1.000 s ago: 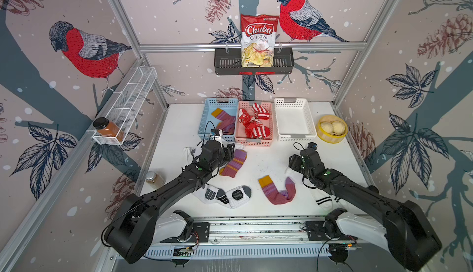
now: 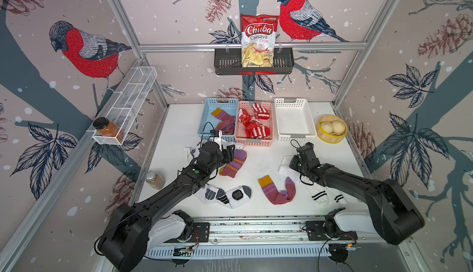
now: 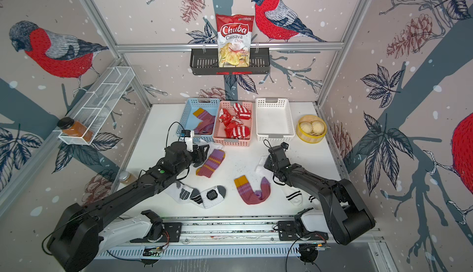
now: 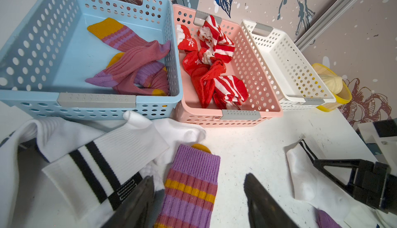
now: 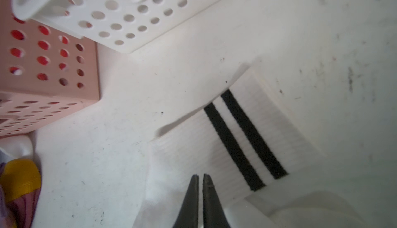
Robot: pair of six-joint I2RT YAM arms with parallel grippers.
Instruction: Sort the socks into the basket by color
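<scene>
My left gripper is open above the purple striped sock (image 4: 194,178), with nothing between its fingers. White socks with black stripes (image 4: 124,145) lie partly beneath the left finger. On the right, my gripper is shut over a white sock (image 5: 186,149) with two black stripes; no cloth clearly shows pinched between its fingertips. Another purple and yellow sock (image 2: 276,194) lies front centre, and patterned grey-white socks (image 2: 239,196) front left. The blue basket (image 4: 37,42) holds purple socks, the pink basket (image 4: 264,91) red ones. The white basket (image 2: 294,116) looks empty.
A yellow round container (image 2: 332,128) stands right of the white basket. A jar (image 2: 154,179) stands at the left table edge. More black-striped white sock ends (image 2: 320,197) lie below the right arm. Table centre has socks on it.
My right arm has swung slightly, its gripper staying near the same spot. The white sock there now shows more to the gripper's left, and the striped ends shifted a little. The left arm barely moved.
</scene>
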